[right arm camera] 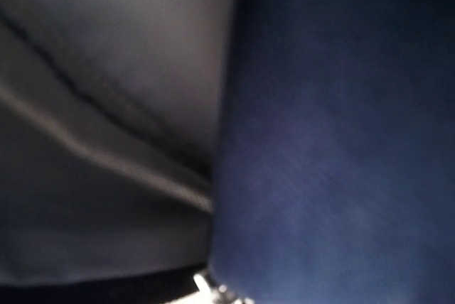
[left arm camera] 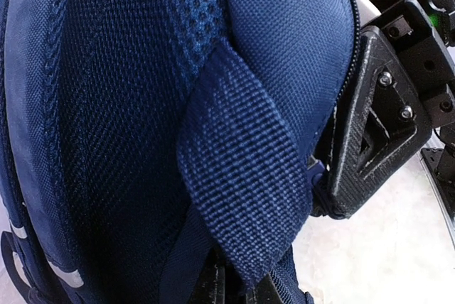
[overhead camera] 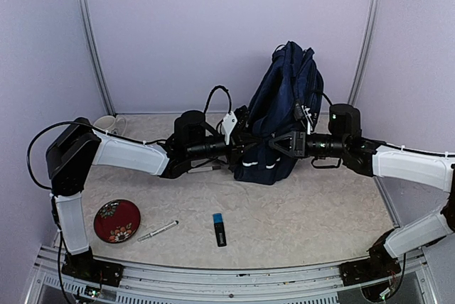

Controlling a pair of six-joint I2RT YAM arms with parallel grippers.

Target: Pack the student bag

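Observation:
The navy backpack [overhead camera: 281, 84] stands upright at the back right of the table. My left gripper [overhead camera: 245, 146] is at its front, shut on a navy strap [left arm camera: 245, 155] that fills much of the left wrist view. My right gripper [overhead camera: 279, 144] is against the bag just right of the left one; its black body shows beside the strap in the left wrist view, but its fingertips are hard to make out. The right wrist view is blurred, showing close navy fabric [right arm camera: 327, 133], grey lining and a bit of shiny metal at the bottom.
On the front left of the table lie a red flowered dish [overhead camera: 116, 220], a white pen [overhead camera: 158, 230] and a black marker with blue cap [overhead camera: 219, 230]. A white mug [overhead camera: 105, 123] sits at the back left, partly behind the left arm. The front right is clear.

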